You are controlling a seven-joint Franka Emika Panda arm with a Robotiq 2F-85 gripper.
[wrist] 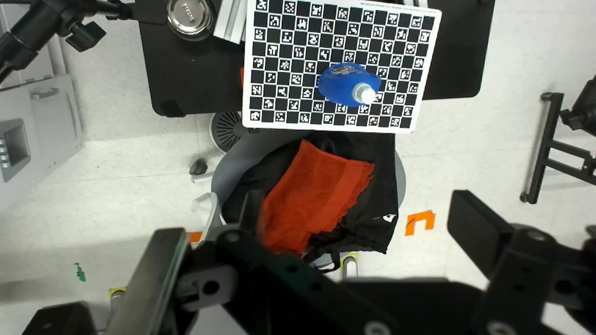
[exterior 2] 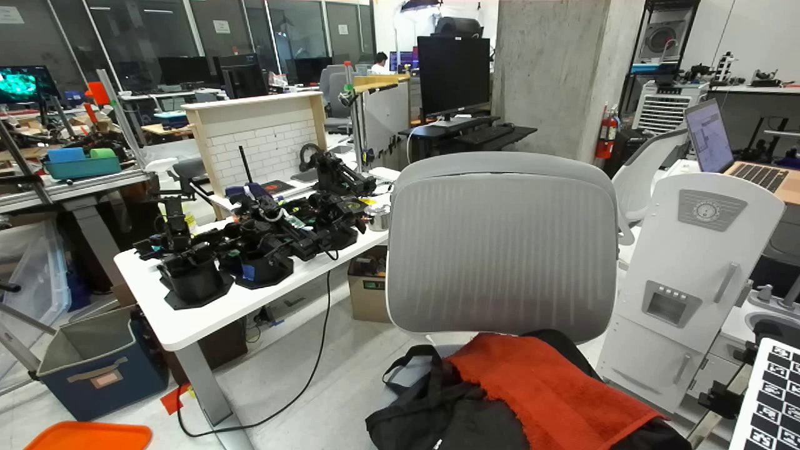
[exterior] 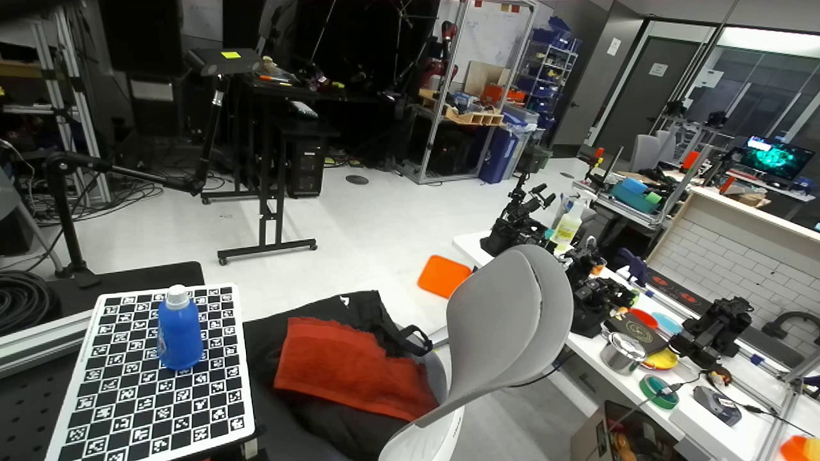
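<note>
A blue bottle with a white cap [exterior: 180,330] stands upright on a black-and-white checkered marker board [exterior: 115,426]. Seen from above in the wrist view, the bottle [wrist: 342,83] is on the board [wrist: 274,120], toward the top of the picture. An orange-red towel [wrist: 318,198] lies draped over a black bag [wrist: 382,195] on the chair seat. My gripper is open, its two fingers spread wide on either side, with nothing held between them. The chair, towel and bag appear well below it. Exterior view 2 does not show the gripper.
The grey chair's backrest [exterior: 500,323] rises beside the towel. A white table [exterior 2: 176,322] carries several black robot arms and cookware. At the wrist view's left is a toy fridge [wrist: 42,123]. Open floor [wrist: 475,150] shows at the right.
</note>
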